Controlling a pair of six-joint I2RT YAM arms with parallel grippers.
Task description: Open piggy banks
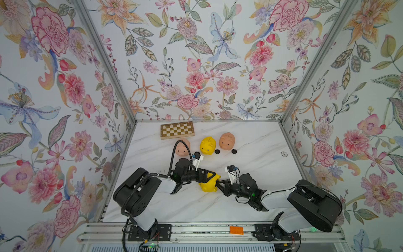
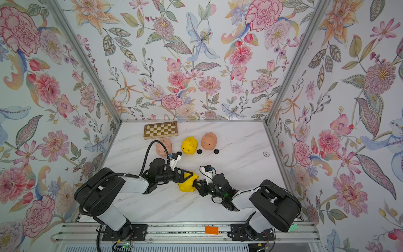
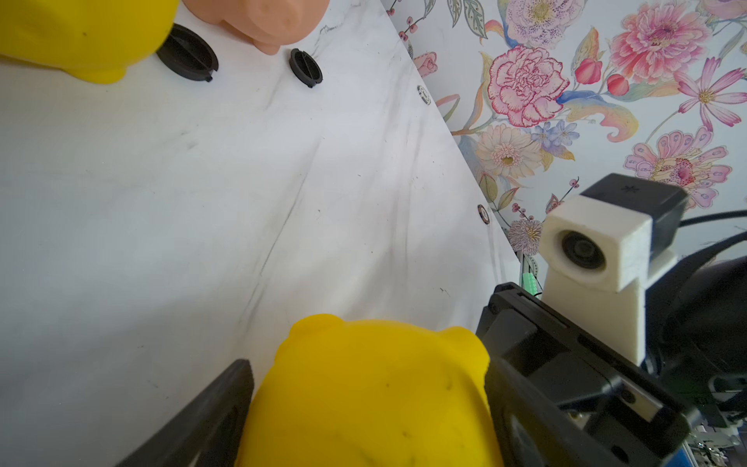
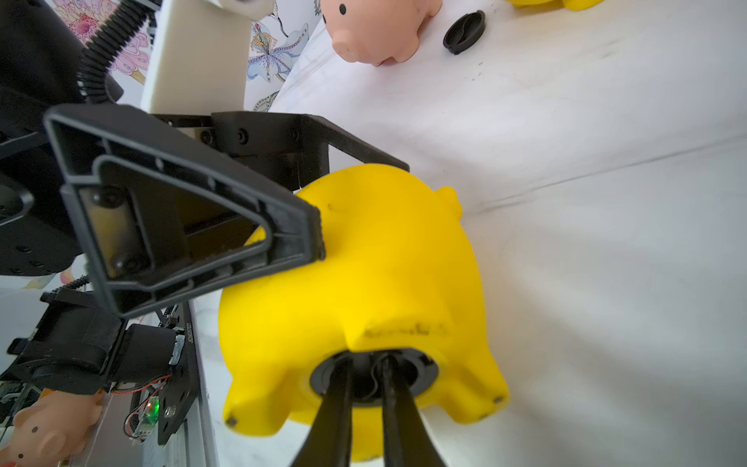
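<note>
A yellow piggy bank (image 1: 208, 187) is held between the fingers of my left gripper, one on each side of its body. Its underside, seen in the right wrist view, has a round opening edged by a dark ring (image 4: 425, 375). My right gripper has its two fingertips at that opening, a narrow gap between them. A thin curved dark shape shows in the gap; whether the fingers touch it I cannot tell.
Another yellow pig (image 1: 207, 145) and two pink pigs (image 1: 227, 141) (image 1: 183, 147) stand behind. Loose black caps (image 1: 234, 151) lie near them. A checkered board (image 1: 177, 130) is at the back left. The table's right side is clear.
</note>
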